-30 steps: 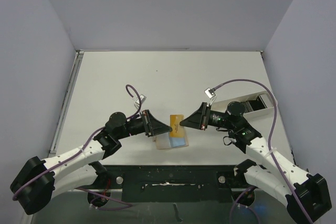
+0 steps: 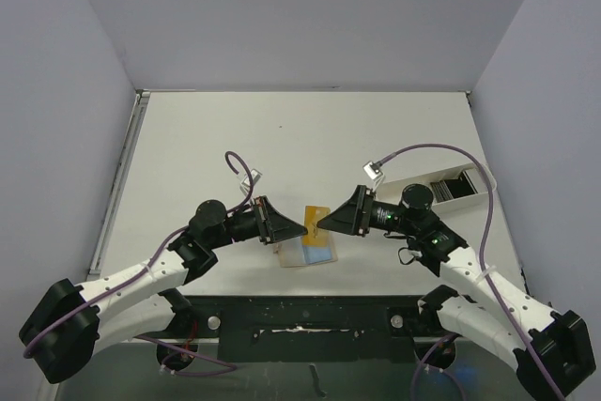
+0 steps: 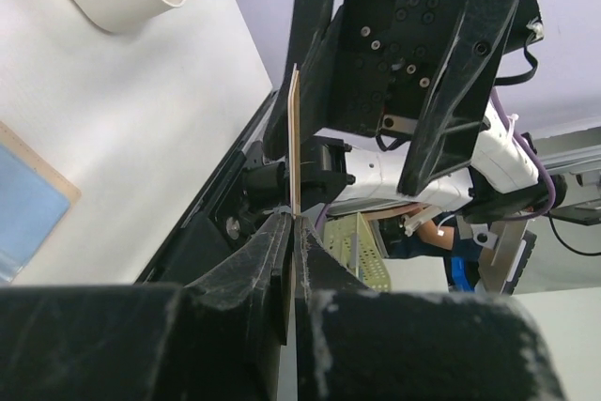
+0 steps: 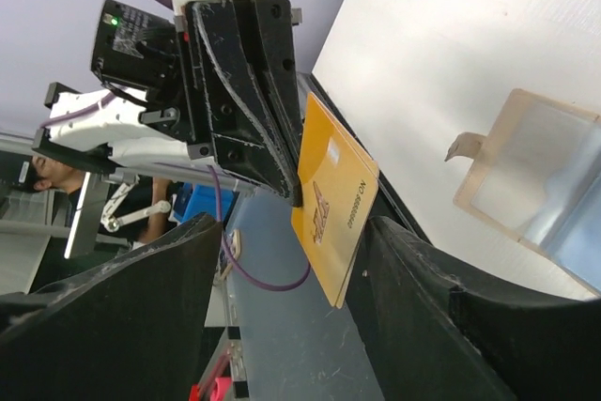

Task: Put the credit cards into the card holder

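Note:
My left gripper is shut on a yellow card, which sticks out from its fingertips and appears edge-on in the left wrist view. Facing it, my right gripper stands open. The card's near end reaches between the right fingers, with a gap to the left one; contact with the other cannot be told. From above, the card holder (image 2: 321,254) lies flat on the table below the card, partly covered by it and the left gripper. Its clear pocket (image 4: 526,166) and blue part show in the right wrist view.
A white bin (image 2: 399,191) containing dark items stands at the table's right side. The back of the white table (image 2: 282,138) is bare. A dark front edge (image 2: 282,312) runs below the arms.
My right gripper has stayed open. It has come further left around the card's end. The card looks straighter; the left arm has stayed put.

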